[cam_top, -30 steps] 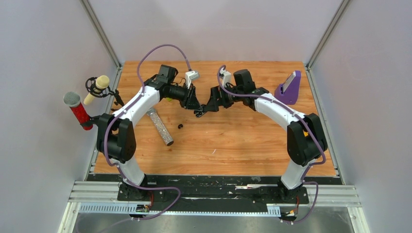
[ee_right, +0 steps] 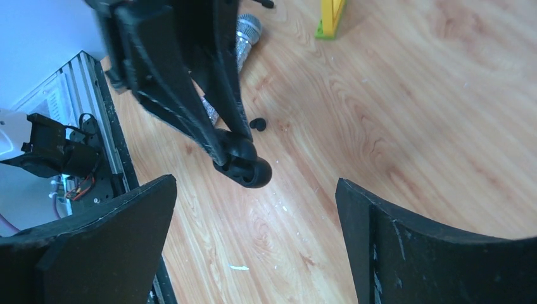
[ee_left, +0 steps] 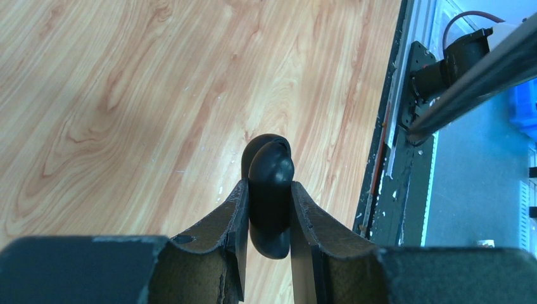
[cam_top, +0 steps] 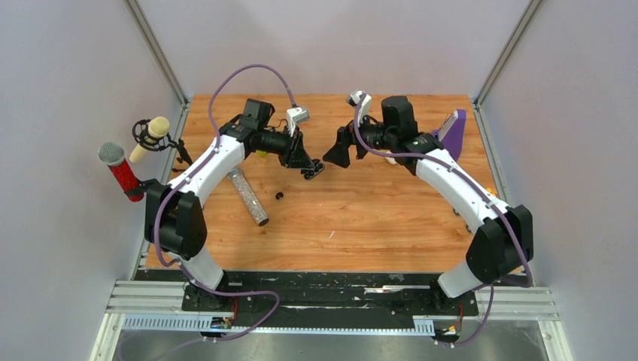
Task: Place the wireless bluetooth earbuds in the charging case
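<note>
The black charging case [ee_left: 271, 199] is held upright between the fingertips of my left gripper, which is shut on it above the middle of the table. In the right wrist view the case [ee_right: 244, 168] shows an opened top with dark recesses; whether an earbud sits in it I cannot tell. My right gripper is open, facing the case from the right, with nothing between its fingers. A small black earbud [ee_right: 258, 124] lies on the wooden table, below and left of the case in the top view.
A silver cylinder microphone [cam_top: 248, 197] lies left of the earbud. A purple stand [cam_top: 451, 134] is at the back right, and a green-yellow object [ee_right: 326, 31] behind the left arm. The front middle of the table [cam_top: 353, 233] is clear.
My right gripper has risen and moved back to the right, away from the case. The left gripper with the case has barely moved.
</note>
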